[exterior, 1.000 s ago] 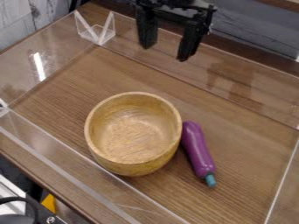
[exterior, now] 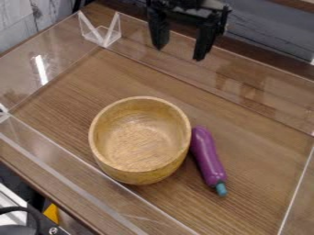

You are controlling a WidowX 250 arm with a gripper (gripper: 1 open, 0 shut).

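Observation:
My black gripper (exterior: 181, 39) hangs open at the top centre of the camera view, its two dark fingers spread with nothing seen between them. Below it, well apart, a round tan bowl (exterior: 138, 139) sits empty on the wooden table. To the bowl's right lies a long purple object (exterior: 207, 156) with a teal tip at its lower end, perhaps a toy eggplant or a marker.
The wooden table (exterior: 68, 92) has clear room in the middle and at the right. A clear plastic piece (exterior: 102, 27) stands at the top left. Dark cables lie beyond the lower left edge.
The gripper has shifted very slightly. The bowl and purple object have not moved.

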